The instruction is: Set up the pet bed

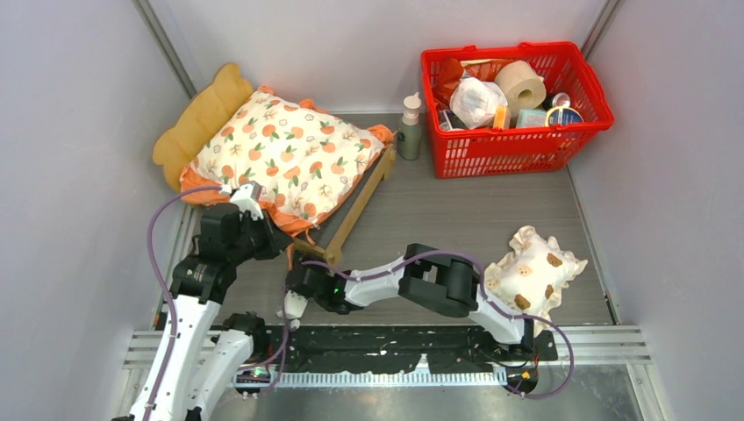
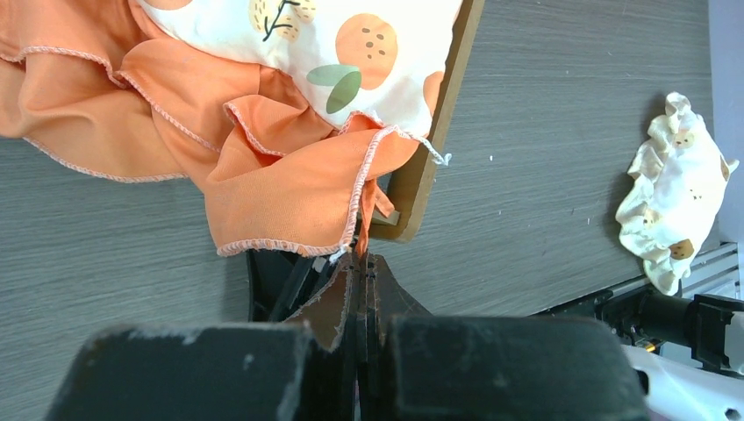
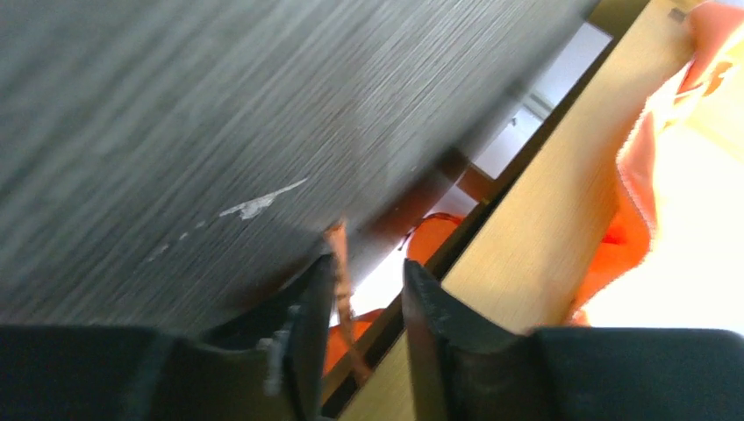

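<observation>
The wooden pet bed frame (image 1: 358, 210) holds a peach-print cushion (image 1: 281, 153) with orange ruffled edging. My left gripper is shut at the cushion's near corner, with a thin orange tie (image 2: 364, 232) at its fingertips. My right gripper is low beside the frame's rail (image 3: 553, 202), part open; a dangling orange strip (image 3: 342, 272) shows between or just beyond its fingers, blurred. In the top view the right gripper sits under the near corner of the bed, partly hidden.
A small ruffled pillow (image 1: 533, 281) lies at the right. A red basket (image 1: 518, 153) of goods and a green pump bottle (image 1: 409, 139) stand at the back. The middle right of the floor is clear.
</observation>
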